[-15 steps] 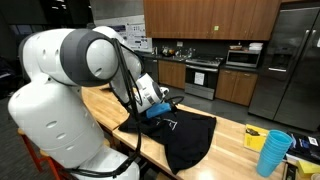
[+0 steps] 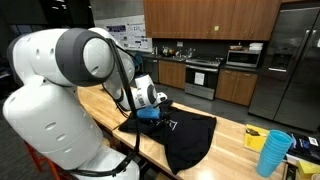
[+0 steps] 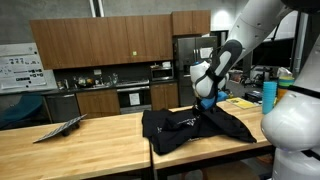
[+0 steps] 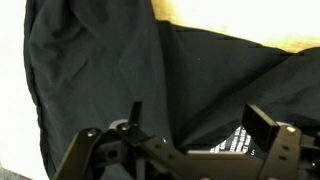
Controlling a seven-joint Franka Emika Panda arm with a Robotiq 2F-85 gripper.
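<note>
A black cloth [image 2: 190,140] lies spread with folds over the wooden table. It also shows in exterior view 2 as a dark, uneven cloth [image 3: 175,137], and it fills most of the wrist view, where a long fold runs down the cloth [image 4: 110,80]. My gripper is open above it, its two fingers wide apart with mostly cloth visible beyond them. A white striped patch [image 4: 236,140] appears between the fingers, near the right one. Whether the fingertips touch the fabric I cannot tell.
Blue cups [image 2: 272,155] stand near the table's right end, with a yellow item [image 2: 256,137] behind them. A dark flat object [image 3: 70,118] rests on the left part of the table in exterior view 2. Bare wood [image 3: 60,150] lies left of the cloth.
The cloth looks unchanged.
</note>
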